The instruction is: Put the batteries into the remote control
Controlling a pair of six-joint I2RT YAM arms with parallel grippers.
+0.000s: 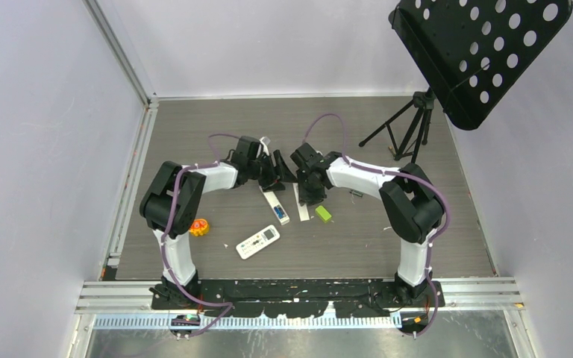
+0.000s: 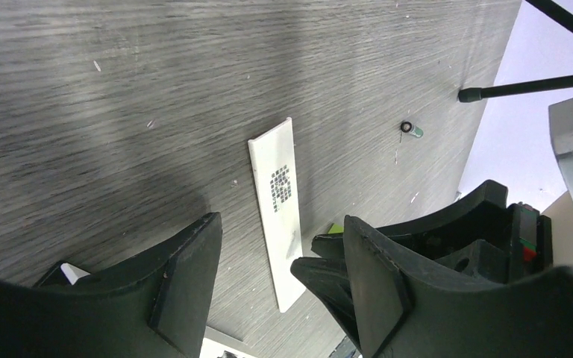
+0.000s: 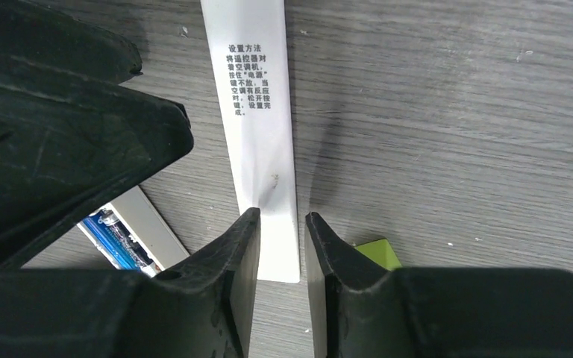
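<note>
The open-backed remote lies below my left gripper; in the right wrist view its compartment shows a blue battery and a dark one. The white battery cover, printed side up, lies to the right of that remote. My left gripper is open, its fingers wide apart above the table, empty. Over the cover's near end hangs my right gripper. Its fingers stand apart and the cover shows through the gap; no grip on it is visible. Part of the remote is hidden under the left gripper.
A second white remote with a screen lies nearer the front. A green block sits close to the right gripper, and a loose battery farther right. An orange toy is by the left arm. Both grippers are very close together.
</note>
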